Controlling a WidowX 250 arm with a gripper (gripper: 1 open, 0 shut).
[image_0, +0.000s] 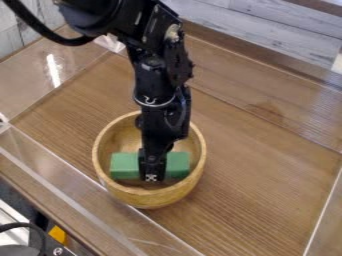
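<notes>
A wooden bowl (147, 195) stands on the table in the centre-left of the camera view, with a green block (124, 166) lying inside it. My black gripper (151, 170) reaches down into the bowl over the middle of the block, shut on it. The block shows on both sides of the fingers; its middle is hidden behind them.
Bare wooden table (261, 150) lies to the right and behind the bowl. Clear edging runs along the left and front side. A white plank wall (267, 30) is at the back.
</notes>
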